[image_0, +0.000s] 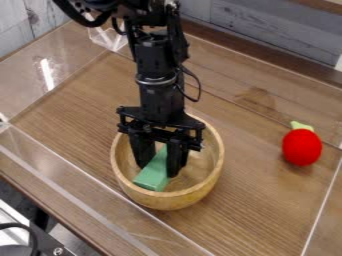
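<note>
My black gripper (158, 148) reaches down into a tan bowl (198, 190) in the lower middle of the view. Its fingers are closed on a green object (155, 176), which is inside the bowl, tilted toward the front left. The fingertips partly hide the upper end of the green object.
A red round object (302, 148) with a small pale green piece behind it lies on the wooden table at the right. The table (74, 120) is bare to the left. A clear plastic item (104, 28) sits at the back left.
</note>
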